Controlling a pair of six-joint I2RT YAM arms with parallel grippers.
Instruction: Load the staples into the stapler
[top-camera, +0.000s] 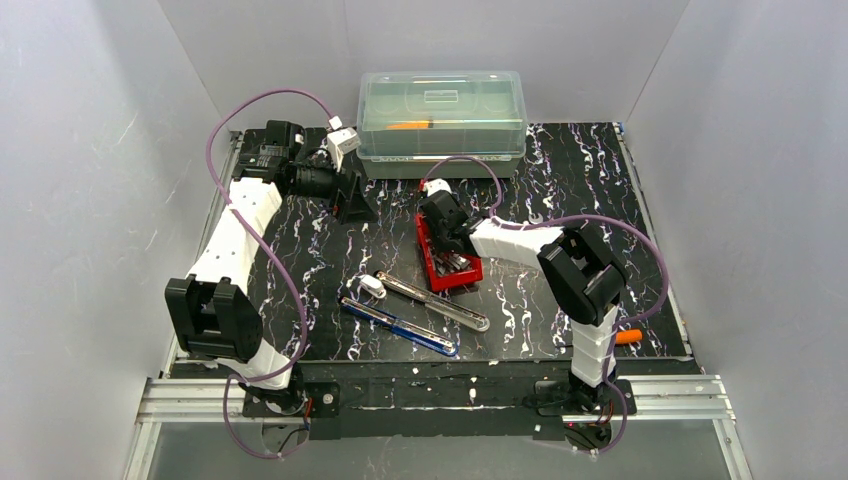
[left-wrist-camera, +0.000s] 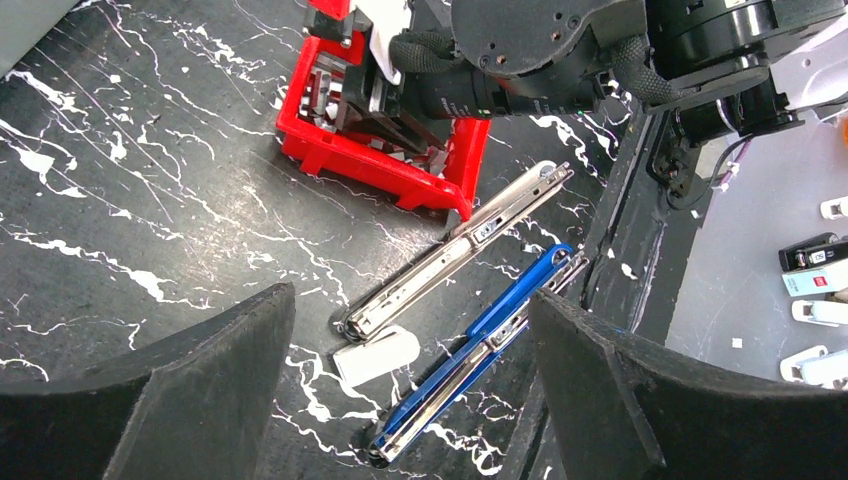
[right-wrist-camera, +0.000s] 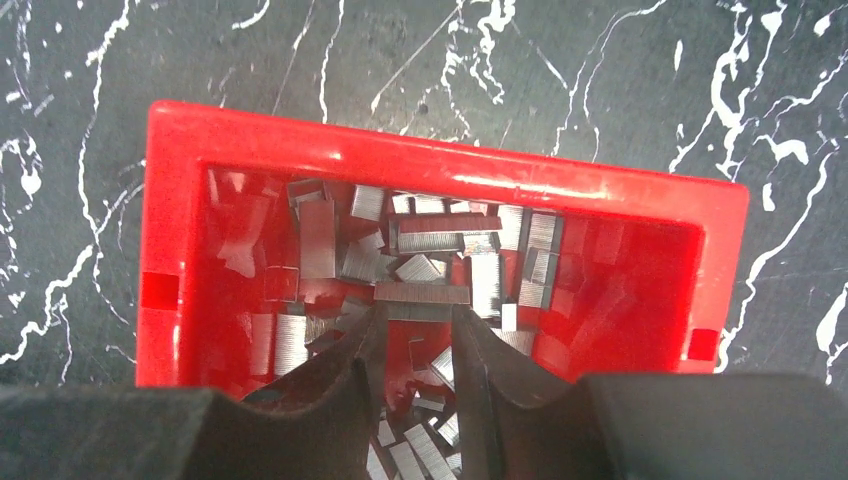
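A red bin (right-wrist-camera: 450, 165) holds many loose staple strips. My right gripper reaches down into it, its fingers (right-wrist-camera: 480, 385) parted. One staple strip (right-wrist-camera: 422, 293) lies across just at the fingertips; whether they touch it I cannot tell. In the top view, my right arm hides part of the bin. A silver stapler (top-camera: 435, 302) and a blue stapler (top-camera: 400, 327) lie unfolded, side by side, in front of the bin. My left gripper is open and empty, high at the left of the table, apart from everything.
A small white object (left-wrist-camera: 376, 357) sits between the staplers' left ends. A clear-lidded box (top-camera: 440, 145) stands at the back. An orange-handled tool (top-camera: 627, 337) lies at the front right. The table right of the bin is mostly clear.
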